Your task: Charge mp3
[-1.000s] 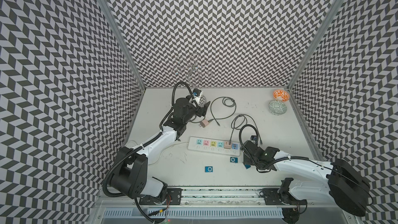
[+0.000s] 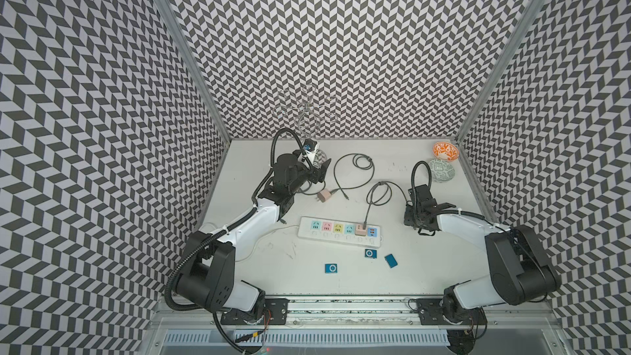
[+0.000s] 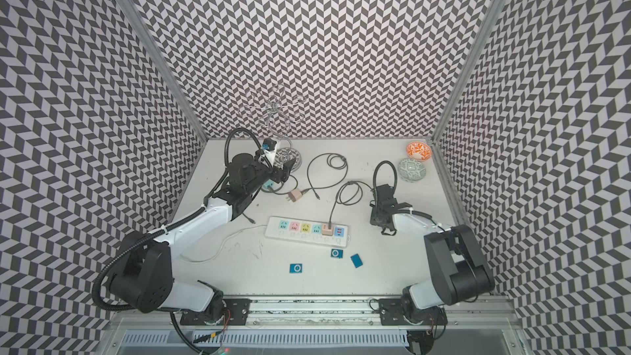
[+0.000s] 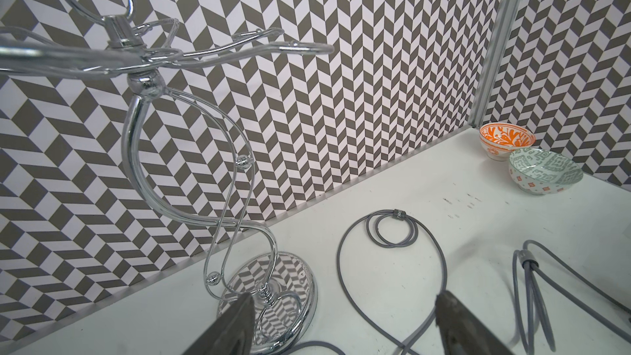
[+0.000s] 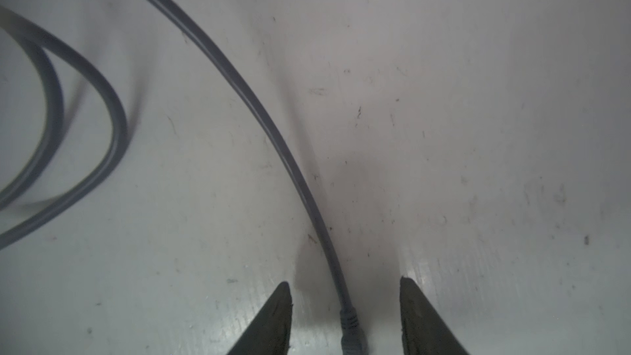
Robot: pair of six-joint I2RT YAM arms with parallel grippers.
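Observation:
Three blue mp3 players lie on the table's front part: one near the power strip [image 2: 370,253], one at the front [image 2: 330,268] and one tilted to the right [image 2: 391,260]. A pink charger [image 2: 361,228] sits in the white power strip [image 2: 309,232], and its grey cable [image 5: 289,157] runs off to the right. In the right wrist view the cable's end plug [image 5: 352,340] lies between the fingers of my right gripper, with gaps on both sides. My left gripper stands open near the chrome stand, nothing between its fingers.
The chrome stand [image 4: 154,197] rises at the back left. Another pink charger [image 2: 324,194] with a looped cable [image 2: 355,186] lies unplugged behind the strip. Orange [image 2: 445,150] and green [image 2: 440,170] bowls stand at the back right. The front right table is clear.
My right gripper has moved from beside the tilted mp3 player toward the back right, over the cable's end. The left arm has hardly moved.

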